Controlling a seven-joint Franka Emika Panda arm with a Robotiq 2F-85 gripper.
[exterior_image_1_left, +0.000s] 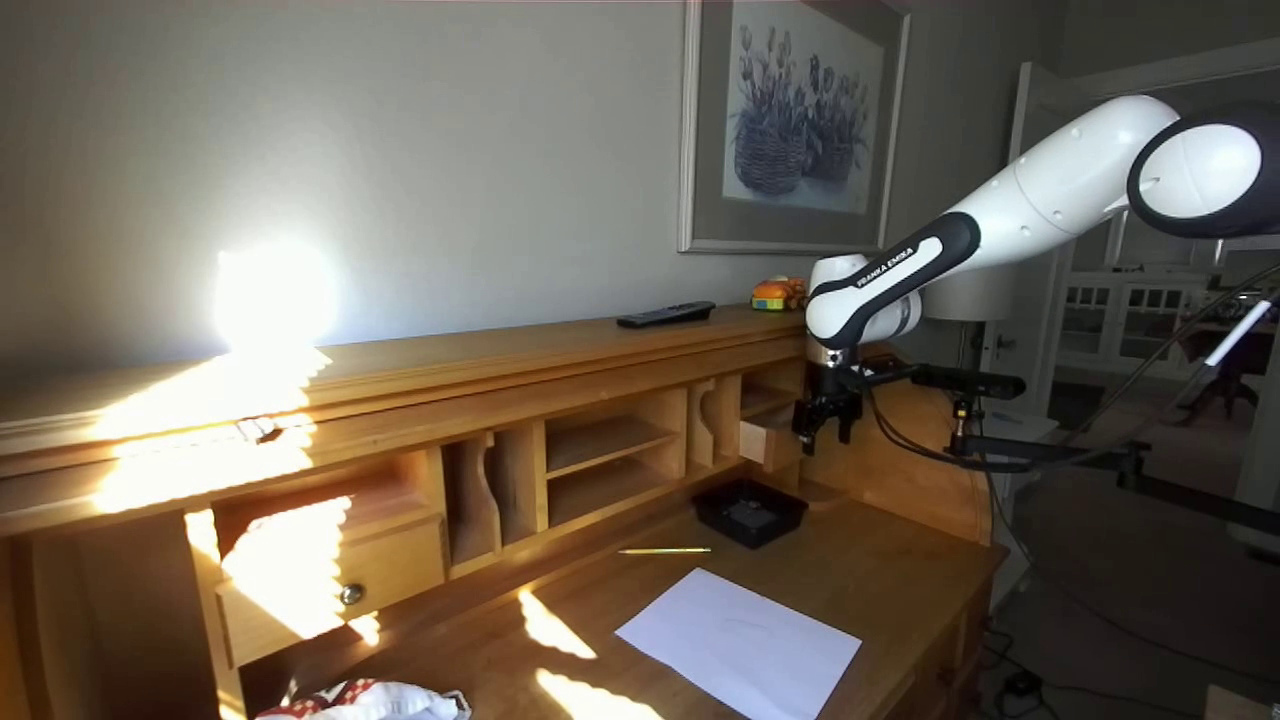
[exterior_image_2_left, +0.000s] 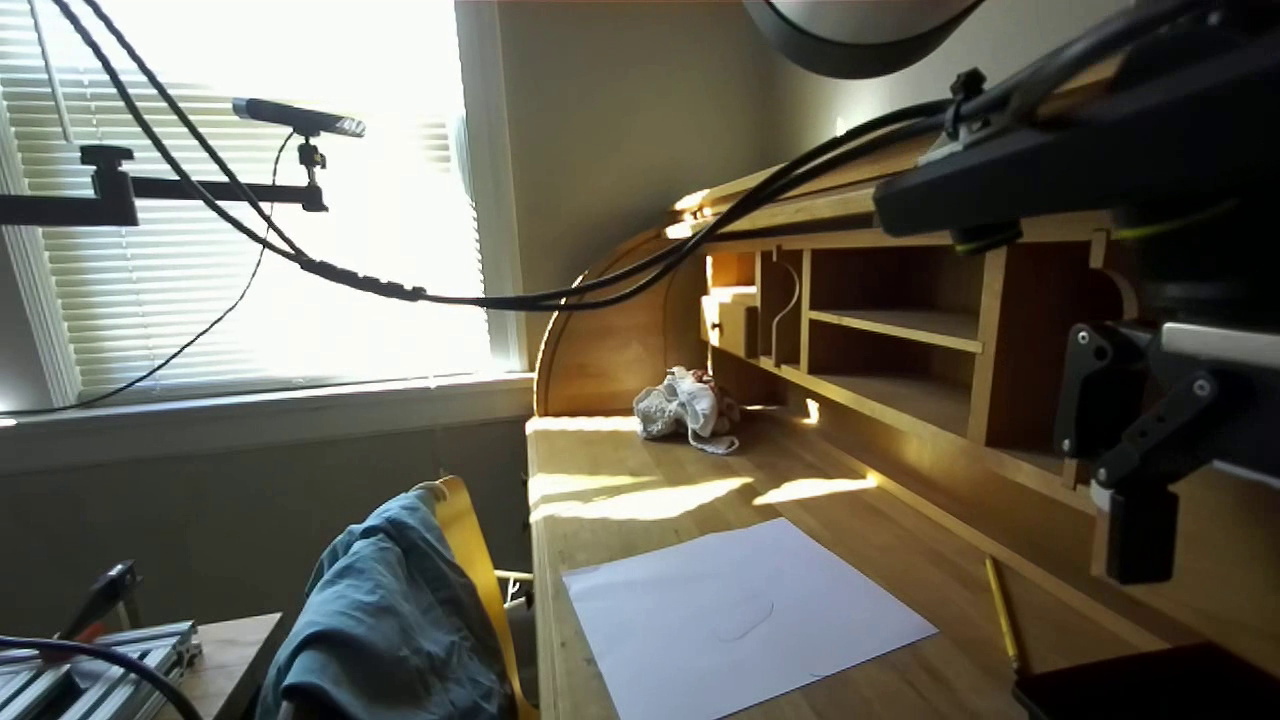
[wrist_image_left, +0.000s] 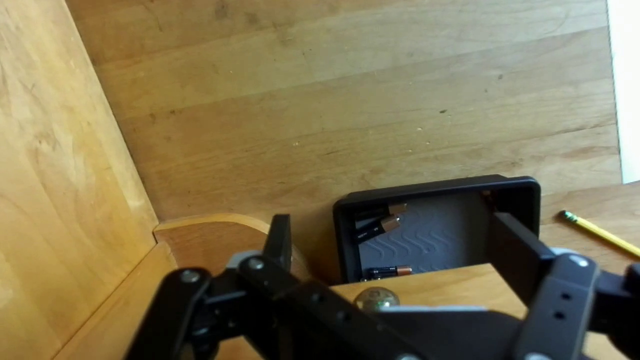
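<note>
In exterior view 1 my gripper (exterior_image_1_left: 827, 439) is at the right end of the desk's cubbyholes, in front of a small wooden drawer (exterior_image_1_left: 753, 444) that stands pulled out. The wrist view shows the gripper open, its fingers (wrist_image_left: 278, 243) wide apart. The drawer's front (wrist_image_left: 453, 289) and its round metal knob (wrist_image_left: 376, 298) appear between and below the fingertips. No object is held. Beyond, on the desktop, sits a black tray (wrist_image_left: 441, 186) with several batteries (wrist_image_left: 379, 228) inside. Exterior view 2 has one finger (exterior_image_2_left: 1140, 534) at the right, with the drawer hidden.
White paper (exterior_image_1_left: 744, 642) and a yellow pencil (exterior_image_1_left: 665, 551) lie on the desktop (exterior_image_1_left: 888, 558). A remote (exterior_image_1_left: 667, 314) and an orange toy (exterior_image_1_left: 779, 294) rest on the top shelf. A cloth bag (exterior_image_2_left: 684, 406) is at the far end. Open desktop extends in front of the tray.
</note>
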